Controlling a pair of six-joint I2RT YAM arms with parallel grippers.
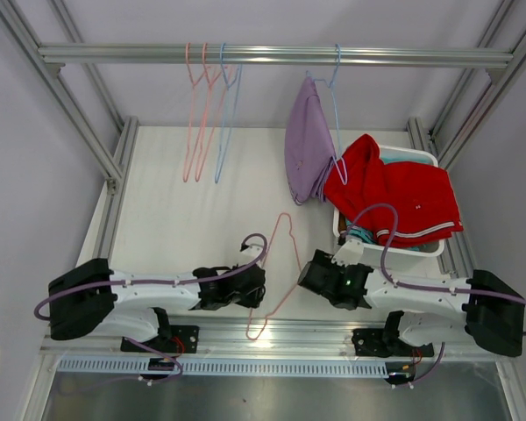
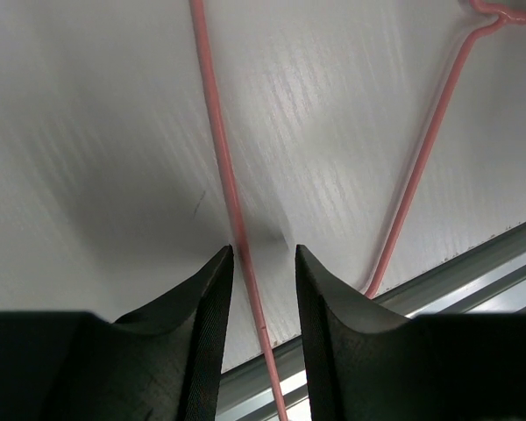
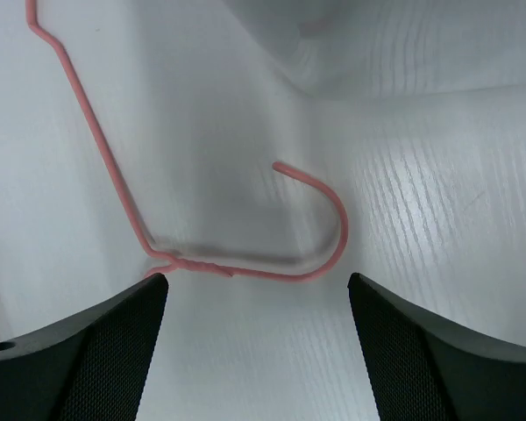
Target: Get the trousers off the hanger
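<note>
A pink hanger [image 1: 292, 233] lies bare on the white floor between my grippers. My left gripper is part open, its fingers low on either side of one long straight wire [image 2: 217, 132] of that hanger. My right gripper stands open above the hanger's hook [image 3: 337, 219], nothing between its fingers. Purple trousers [image 1: 309, 149] hang from the rail at the back right on a blue hanger [image 1: 336, 114].
A white bin [image 1: 430, 250] at the right holds red clothing [image 1: 399, 189]. Pink and blue empty hangers [image 1: 193, 132] hang left on the rail [image 1: 263, 53]. The floor at the left is clear.
</note>
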